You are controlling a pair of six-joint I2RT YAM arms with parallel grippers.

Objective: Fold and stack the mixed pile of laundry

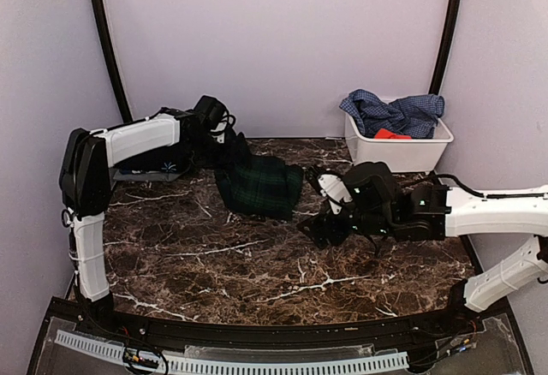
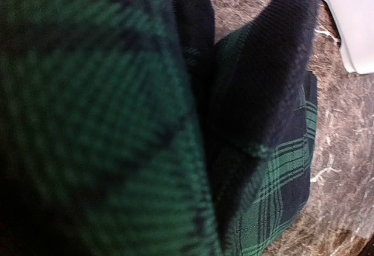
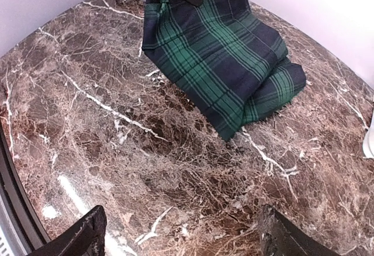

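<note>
A dark green and navy plaid garment (image 1: 261, 187) hangs from my left gripper (image 1: 223, 139), which is shut on it at the back left, its lower part on the table. In the left wrist view the plaid cloth (image 2: 99, 104) fills most of the picture and hides the fingers. My right gripper is open and empty, to the right and front of the garment, over bare table. A folded dark stack (image 1: 141, 169) at the back left is partly hidden by the left arm.
A white bin (image 1: 398, 152) at the back right holds blue checked cloth (image 1: 385, 114) and a red item (image 1: 392, 134). The marble table (image 1: 248, 281) is clear across the front. Walls border the sides and back.
</note>
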